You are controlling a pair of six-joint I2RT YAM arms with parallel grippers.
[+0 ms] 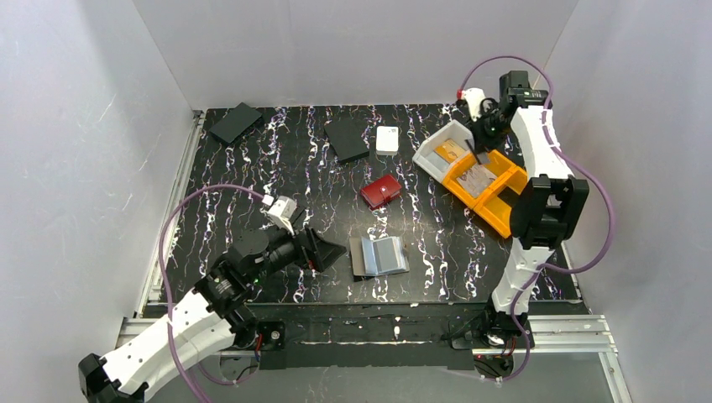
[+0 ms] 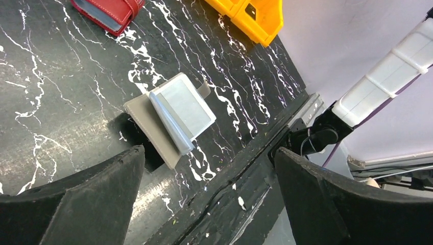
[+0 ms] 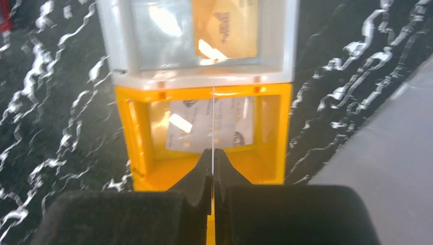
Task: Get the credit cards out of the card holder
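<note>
The card holder lies open on the black marble table, clear sleeves showing. My left gripper hangs left of and above it, open and empty. At the back right my right gripper is over the bin with white and orange compartments, shut on a thin card seen edge-on. Cards lie in the compartments below.
A red wallet sits behind the holder. Dark flat boxes and a white card stack lie at the back. The table's left part is mostly clear.
</note>
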